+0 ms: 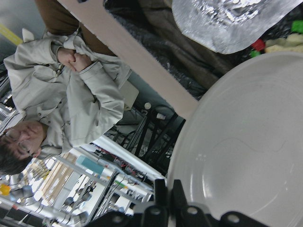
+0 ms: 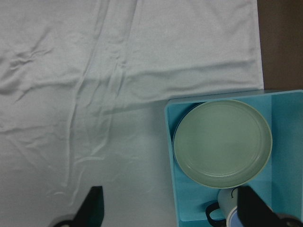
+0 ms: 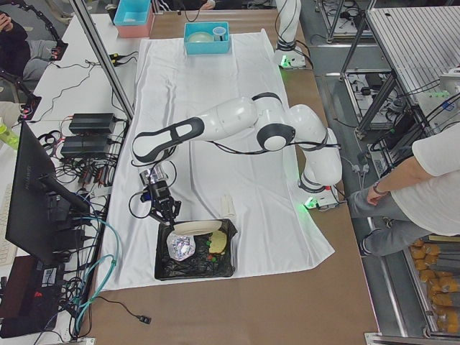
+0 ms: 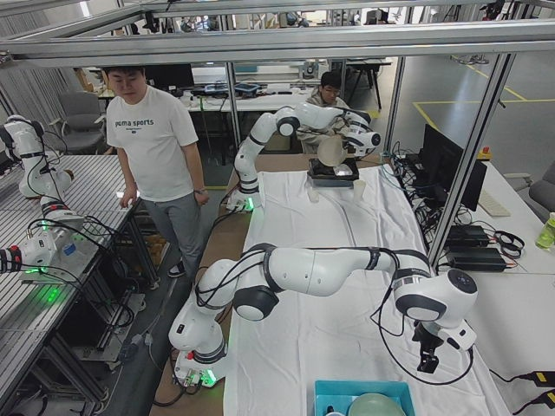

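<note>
A cream plate is held by its rim in my left gripper, tipped over the black bin at the near end of the cloth. In the bin lie crumpled foil and yellow and coloured scraps. My right gripper hangs above the cloth at the other end; in the right wrist view its fingers are spread, with nothing visible between them, beside a blue container holding a green plate and a mug.
A pale utensil or cup lies beside the bin. The middle of the white cloth is clear. A monitor and cables line the left side; people stand or sit beside the table.
</note>
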